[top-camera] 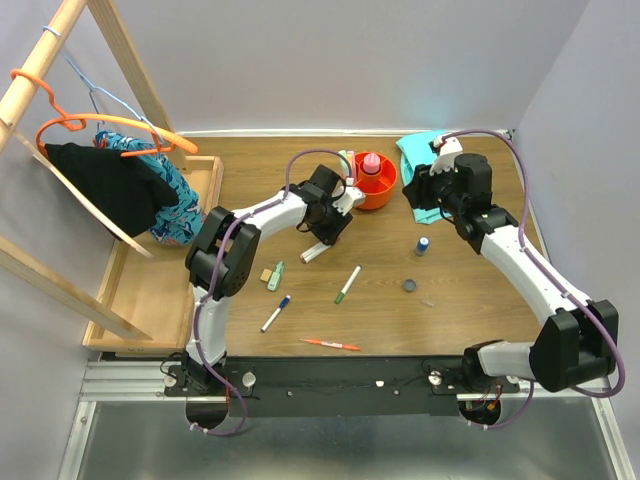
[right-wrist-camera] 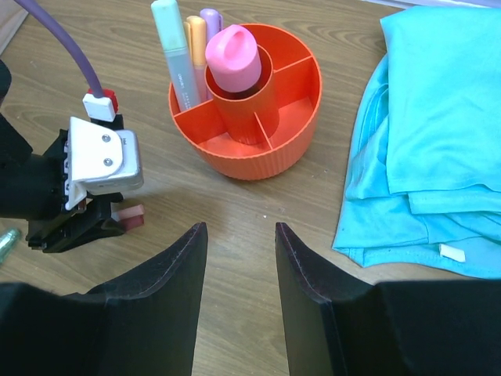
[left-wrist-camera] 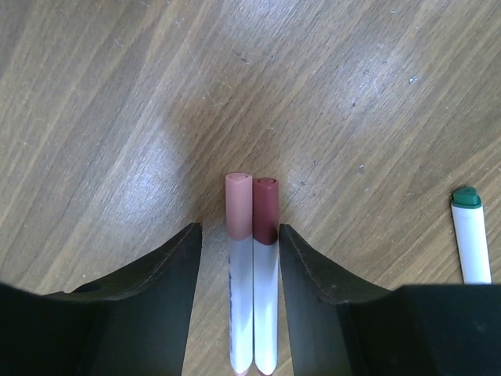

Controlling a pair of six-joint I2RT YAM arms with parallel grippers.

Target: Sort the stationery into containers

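Note:
My left gripper stands part open over two pens lying side by side, a pink-capped pen (left-wrist-camera: 240, 290) and a maroon-capped pen (left-wrist-camera: 266, 290), with its fingertips at either side of them. A green-capped marker (left-wrist-camera: 471, 239) lies to their right. The red divided organizer (right-wrist-camera: 258, 149) holds several pens and a pink cylinder (right-wrist-camera: 233, 59). My right gripper is open with nothing between its fingers, in front of the organizer.
A turquoise cloth (top-camera: 420, 155) lies at the back right. A blue marker (top-camera: 276, 312), orange pen (top-camera: 330, 344), green bottle (top-camera: 276, 275) and small grey lid (top-camera: 409, 285) lie on the table. A wooden rack with hangers fills the left side.

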